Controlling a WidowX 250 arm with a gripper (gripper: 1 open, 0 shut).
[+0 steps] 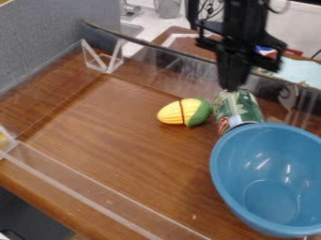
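Observation:
My black gripper [234,66] hangs blurred in the upper middle, shut, with nothing visible between its fingers. Below and left of it a yellow corn cob with a green husk [186,112] lies on the wooden table [100,150]. A green can [237,112] lies just right of the corn, against the rim of a large blue bowl [268,187] at the lower right.
Clear plastic edging runs along the table's sides. A grey panel [38,52] stands at the back left. Behind the table are a white surface and other items, partly hidden by the arm. The table's left half is otherwise clear.

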